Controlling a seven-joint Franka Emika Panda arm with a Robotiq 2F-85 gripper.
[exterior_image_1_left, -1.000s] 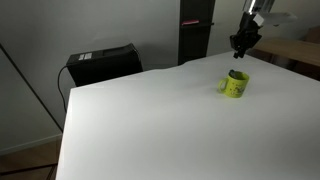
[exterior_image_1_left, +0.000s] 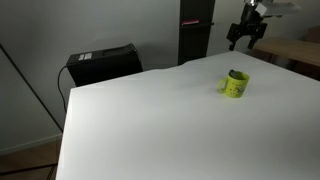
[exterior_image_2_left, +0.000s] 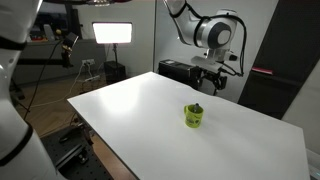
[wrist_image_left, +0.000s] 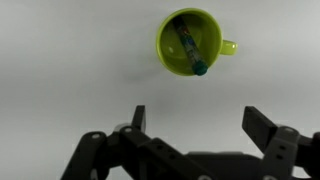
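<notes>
A yellow-green mug (exterior_image_1_left: 235, 87) stands upright on the white table, and its handle points to the right in the wrist view. Inside the mug (wrist_image_left: 172, 45) a marker (wrist_image_left: 188, 43) with a teal end leans across the opening; only a dark tip shows above the rim in the exterior views. My gripper (exterior_image_1_left: 242, 44) hangs above and apart from the mug, on its far side in the first exterior view. Seen from the wrist, the gripper is open, its two fingers wide apart with only bare table between them. The mug lies beyond the fingertips, outside the gap.
Most of the white table (exterior_image_1_left: 150, 120) is bare. A black box-shaped device (exterior_image_1_left: 105, 66) with a cable is at the far edge in the first exterior view. A brown wooden surface (exterior_image_1_left: 290, 50) lies behind the arm.
The gripper has risen and drawn away from the mug, and its fingers have spread from close together to wide apart. The mug and the marker have stayed in place.
</notes>
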